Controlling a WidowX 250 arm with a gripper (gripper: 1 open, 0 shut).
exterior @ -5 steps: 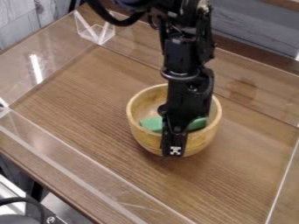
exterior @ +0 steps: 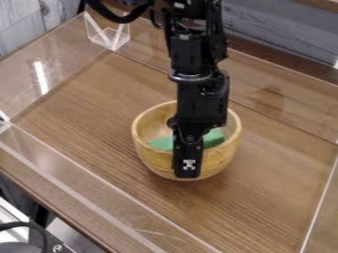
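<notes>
A yellow wooden bowl (exterior: 153,154) sits in the middle of the wooden table with a green object (exterior: 208,136) inside it. The black gripper (exterior: 187,154) reaches down from the top into the bowl, its fingers over the front part and partly hiding the green object and bowl. Whether its fingers hold anything or how far they stand apart is unclear.
The table (exterior: 79,119) is clear to the left and right of the bowl. A clear plastic item (exterior: 109,30) stands at the upper left beyond cables. Raised edges border the table at the back and left.
The gripper has shifted slightly left over the bowl and appears more upright. The bowl has moved slightly left and toward the front, along with the gripper.
</notes>
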